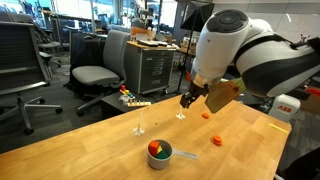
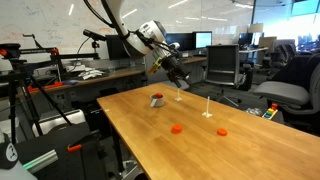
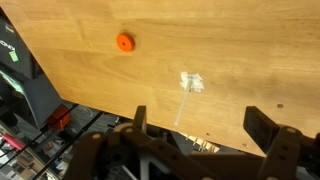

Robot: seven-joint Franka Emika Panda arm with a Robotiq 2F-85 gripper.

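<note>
My gripper stands open above the table, its dark fingers wide apart. Between and beyond them, the wrist view shows a thin white peg on a pale base (image 3: 191, 82); nothing is gripped. In exterior view 1 the gripper (image 1: 198, 100) hangs close to the right-hand white peg (image 1: 181, 109). A second white peg (image 1: 139, 123) rises farther left. One orange-red ring (image 1: 217, 141) lies right of the pegs, and a smaller-looking red one (image 1: 205, 115) lies behind it. A metal pot (image 1: 159, 153) with a handle holds red, green and yellow-orange pieces.
The wooden table (image 2: 190, 155) has wide bare areas around the pegs and rings. Small coloured items (image 2: 271, 112) sit at its far edge. Office chairs (image 1: 100, 76) stand behind it.
</note>
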